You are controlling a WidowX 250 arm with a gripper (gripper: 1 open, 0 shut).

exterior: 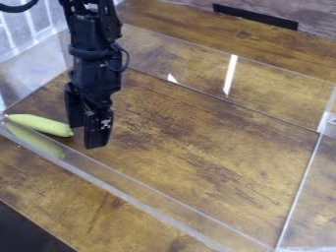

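Observation:
A yellow banana-like object (39, 125) lies on the wooden surface at the left, just inside the clear front wall, which reflects it. My black gripper (89, 130) is low over the wood just to the right of it, pointing down with its fingers apart and nothing seen between them.
Clear plastic walls (231, 232) enclose the wooden floor (217, 153) on the visible sides. The middle and right of the floor are bare. A dark strip (256, 15) lies at the back beyond the enclosure.

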